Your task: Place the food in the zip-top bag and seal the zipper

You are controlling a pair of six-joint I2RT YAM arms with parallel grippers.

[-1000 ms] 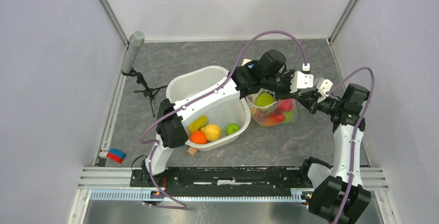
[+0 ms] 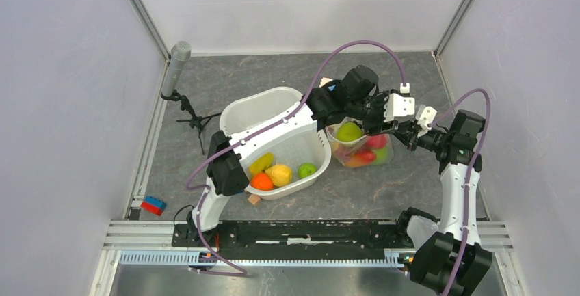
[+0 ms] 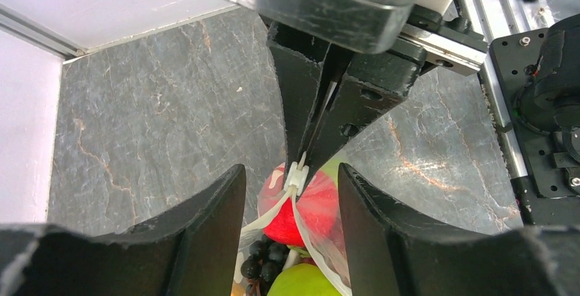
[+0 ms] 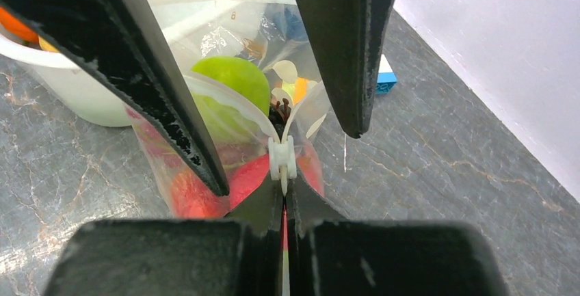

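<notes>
The clear zip top bag (image 2: 360, 156) stands on the grey table with its mouth apart, holding a green fruit (image 4: 236, 91), a red item (image 3: 301, 217) and dark grapes (image 3: 265, 260). At the bag's near corner, the white zipper slider (image 4: 282, 158) sits at the tips of my right gripper, whose fingers are pressed together on the bag end beside it. Around the bag's mouth edges, my left gripper stands open. Its dark fingers (image 4: 345, 70) are apart, one on each side of the slider, apart from it in the right wrist view.
Left of the bag is a white basket (image 2: 236, 115) with a lemon (image 2: 279, 175), an orange (image 2: 262, 182) and a lime (image 2: 307, 170). A blue and white block (image 4: 385, 77) lies behind the bag. A microphone stand (image 2: 195, 115) is at far left. Table right of the bag is clear.
The bag's mouth edges, spread apart a second ago, are still spread apart.
</notes>
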